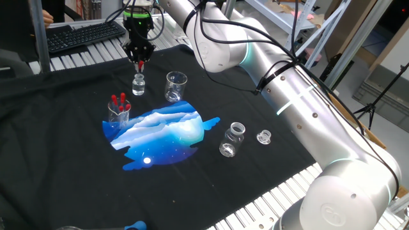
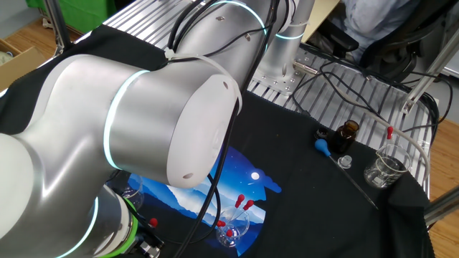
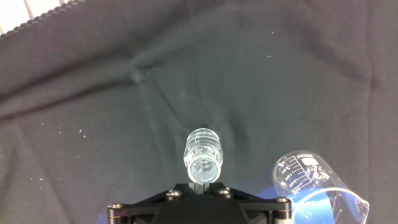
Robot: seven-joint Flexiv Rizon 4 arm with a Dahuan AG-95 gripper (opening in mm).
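My gripper points down at the far side of the black cloth, shut on the red bulb of a dropper. Right below it stands a small clear glass bottle, upright, with the dropper at its mouth; how deep the glass tube reaches cannot be made out. From the wrist camera, the bottle appears just ahead of the fingertips, and the bulb is hidden by the gripper. A small beaker beside it holds several red-bulbed droppers.
An empty beaker stands right of the bottle. Nearer the arm are an open clear jar and its glass stopper. A blue picture mat lies mid-table. A brown bottle and another beaker occupy the opposite end.
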